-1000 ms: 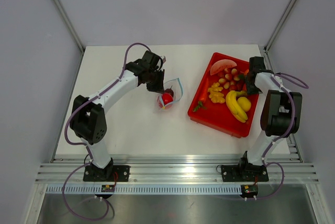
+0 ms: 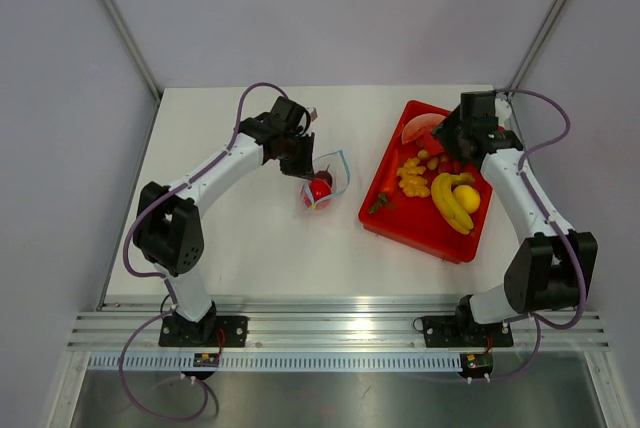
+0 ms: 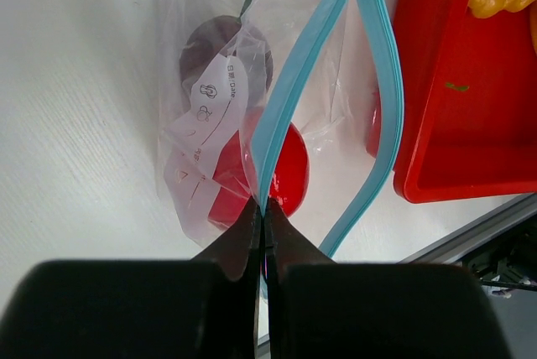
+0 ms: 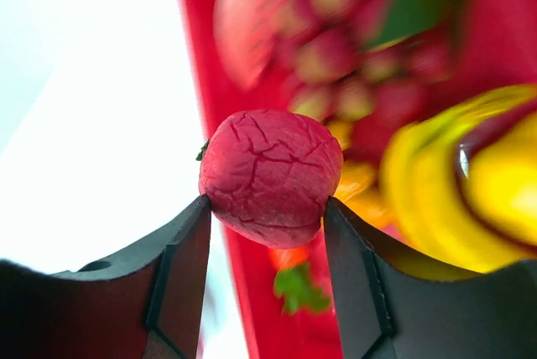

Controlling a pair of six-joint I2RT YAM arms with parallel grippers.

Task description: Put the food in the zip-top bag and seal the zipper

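My left gripper point(image 2: 303, 174) is shut on the blue zip edge of the clear bag point(image 2: 346, 168). In the left wrist view the mouth of the bag, rimmed by its blue zipper point(image 3: 295, 78), gapes to the right of the fingers. Inside lie a dark round food point(image 3: 203, 47) and a red round food point(image 3: 291, 176), partly behind the printed label. My right gripper has a wrinkled red round fruit point(image 4: 270, 170) between its fingertips, raised above the red tray point(image 2: 412, 228). From the top, the right arm hides part of the tray's far end.
The tray holds bananas point(image 2: 446, 203), a lemon point(image 2: 467, 198), a yellow lumpy food point(image 2: 411, 178), a watermelon slice point(image 2: 417, 126) and red-and-yellow fruit. Its left wall stands between the bag and the right gripper. Bare white table point(image 2: 240, 238) surrounds the bag.
The right gripper has moved left from the tray's far right corner and risen over the tray, carrying the red fruit out. The left arm and bag have stayed put.
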